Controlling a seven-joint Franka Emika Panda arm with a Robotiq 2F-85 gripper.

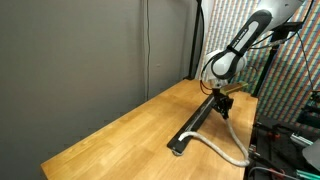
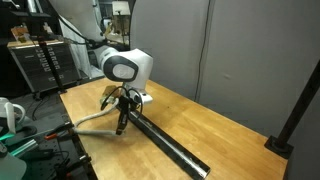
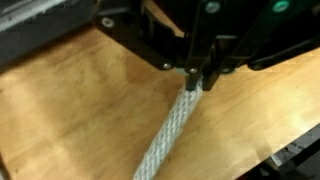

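Observation:
A thick white rope point(image 1: 211, 146) lies in a bend on the wooden table, and one stretch of it runs up to my gripper point(image 1: 223, 112). In the wrist view the pale braided rope point(image 3: 168, 134) ends between the fingertips of my gripper, which is shut on it. A long black bar point(image 2: 176, 150) lies on the table beside the rope; part of it is behind the arm in the first exterior view. Whether the held end of the rope touches the table is hard to tell.
Bare wooden table point(image 1: 120, 137) stretches left of the bar in the first exterior view. A grey wall panel point(image 1: 80, 70) stands behind the table. Dark equipment point(image 1: 290, 148) sits by the near right edge.

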